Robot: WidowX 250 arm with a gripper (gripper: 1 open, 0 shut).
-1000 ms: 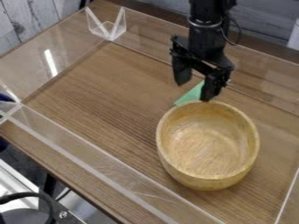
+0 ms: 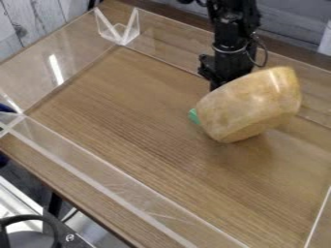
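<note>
A tan bowl [image 2: 249, 105] is tipped on its side at the right of the wooden surface, its bottom and outer wall showing. A green item [image 2: 195, 115] peeks out at its left. The black robot arm [image 2: 233, 41] comes down from the top behind the bowl. Its fingertips are hidden or too dark to make out, so whether the gripper is open or shut cannot be seen.
The wooden tray floor [image 2: 110, 126] is clear at left and front. Clear walls edge it, with a clear bracket [image 2: 118, 29] at the back left. A black coiled cable lies at the lower left, outside.
The bowl has gone from upright at the front to tipped over farther back and right, covering more of the green item. The gripper has moved back and is now mostly hidden.
</note>
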